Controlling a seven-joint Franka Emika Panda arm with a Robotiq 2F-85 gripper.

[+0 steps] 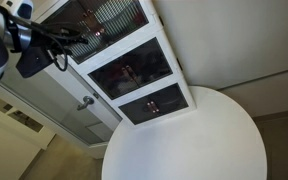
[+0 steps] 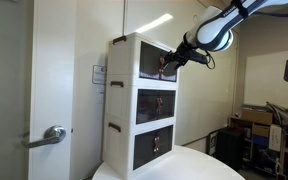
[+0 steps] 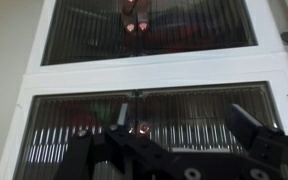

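A white three-tier cabinet has dark ribbed double doors with small reddish-brown handles. In exterior view 2, my gripper is in front of the top doors; whether it touches them is unclear. The wrist view shows my open gripper across the lower doors in that frame, nothing seen held between its fingers. Their handles lie between the spread fingers. Another pair of handles shows on the doors above. All the cabinet doors look shut.
The cabinet stands on a round white table, whose top is otherwise bare. A room door with a metal handle is beside the cabinet. Shelves with boxes are at the far right.
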